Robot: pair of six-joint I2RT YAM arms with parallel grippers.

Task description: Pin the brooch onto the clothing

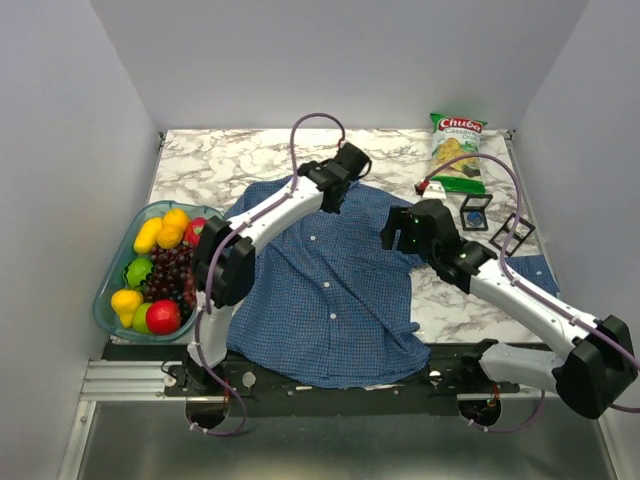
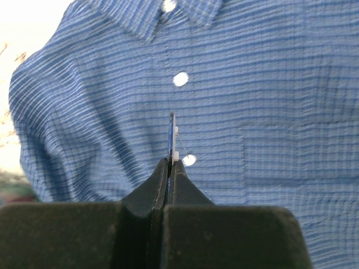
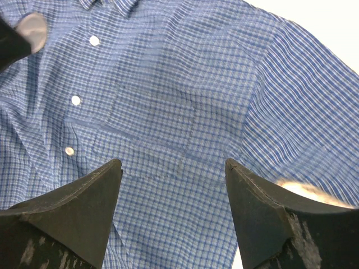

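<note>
The blue striped shirt [image 1: 325, 310] lies spread on the table, with its white buttons [image 2: 180, 79] in a line down the front. My left gripper hangs over the button line, shut on a thin brooch [image 2: 171, 134] seen edge-on. From the brooch's right side, small white fittings and a fine pin stick out, apart from one another at the pin's free end. A blurred grey disc [image 3: 32, 31] beside the left fingers in the right wrist view appears to be its face. Over the shirt's right half, my right gripper is open and empty.
Two small dark cases [image 1: 476, 212] lie at the right, near a green chip bag [image 1: 458, 155]. A fruit basket [image 1: 103, 312] stands at the left, beside the left arm. The lower shirt is unobstructed.
</note>
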